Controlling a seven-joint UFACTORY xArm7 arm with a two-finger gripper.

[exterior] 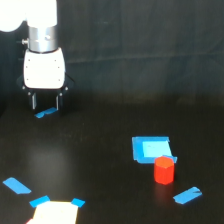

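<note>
At the upper left my white gripper [46,102] hangs over the dark table, pointing down. Its two fingers stand apart, open, with nothing visible between them. A small red block [164,171], upright with a many-sided top, is on the right side of the table, well away from the gripper. Just behind it lies a pale square [156,149] edged with blue tape [138,149]. The block appears close to the front edge of that square; whether it touches the tape I cannot tell.
A bright white patch [54,213] with orange edges is cut off by the lower left border. Blue tape strips lie at the left [16,186], right [188,195] and near the gripper [46,112]. The middle of the black table [95,150] is clear; a dark curtain [140,50] hangs behind.
</note>
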